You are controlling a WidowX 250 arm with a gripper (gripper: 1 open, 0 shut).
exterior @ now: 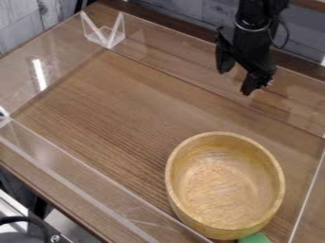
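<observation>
My black gripper [238, 69] is at the upper right over the wooden floor of the tray, its dark fingers open and pointing down, with no object visible between them. A large round tan bowl [223, 180] sits at the lower right, well apart from the gripper.
The wooden surface [102, 114] is clear through the middle and left. Clear plastic pieces stand at the top left [105, 28] and along the edges. A small green object [254, 237] shows at the bottom right, beside the bowl.
</observation>
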